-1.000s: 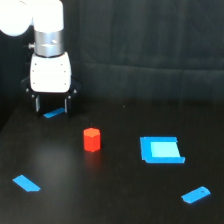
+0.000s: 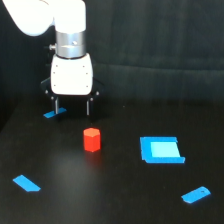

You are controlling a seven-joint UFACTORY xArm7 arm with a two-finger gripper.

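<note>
A white robot arm comes down from the upper left, its gripper [image 2: 74, 106] hanging low with two dark fingers apart and nothing seen between them. Below it and to the right, a red block [image 2: 92, 140] rests on the black table. The gripper is above and behind the block, not touching it.
A pale square edged with blue tape [image 2: 163, 150] lies on the right of the table. Short blue tape strips [image 2: 26, 184] lie at front left, front right [image 2: 195, 195] and behind the gripper at left. The middle front of the table is clear.
The arm and gripper have moved right, toward the red block's side. The block and tape are unmoved.
</note>
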